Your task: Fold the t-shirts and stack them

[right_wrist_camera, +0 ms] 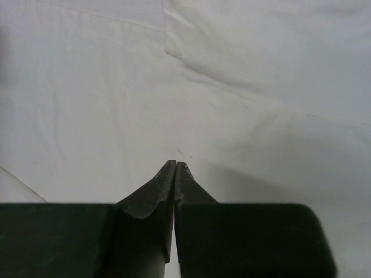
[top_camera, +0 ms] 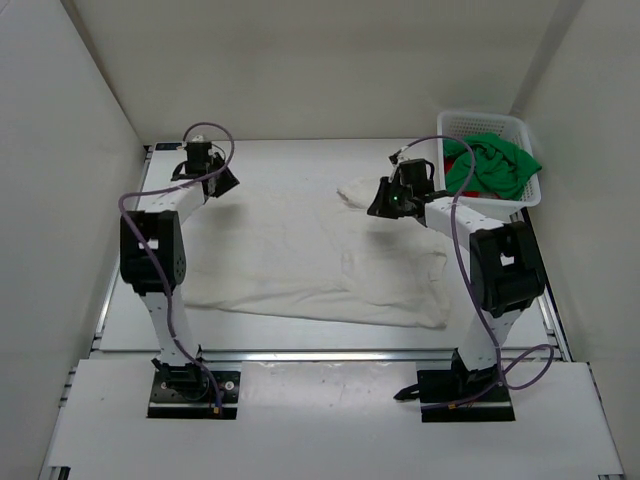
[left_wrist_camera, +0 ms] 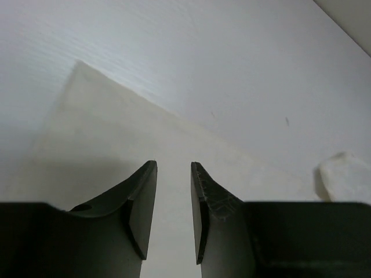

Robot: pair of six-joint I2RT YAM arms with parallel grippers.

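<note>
A cream-white t-shirt (top_camera: 280,245) lies spread across the table, its left part fairly flat. On its right part, an edge (top_camera: 347,265) shows where cloth lies doubled over. A small piece of cloth (top_camera: 360,190) sticks out at the back. My left gripper (top_camera: 230,183) is over the shirt's back left area; in the left wrist view its fingers (left_wrist_camera: 145,200) stand apart, with only cloth below. Above the right part is my right gripper (top_camera: 377,205). Its tips meet in the right wrist view, and nothing shows between them over the white cloth (right_wrist_camera: 104,104).
A white basket (top_camera: 447,127) at the back right holds green cloth (top_camera: 490,165) and some red cloth (top_camera: 455,175). Bare table (top_camera: 290,160) shows behind the shirt, and a strip is free along the front.
</note>
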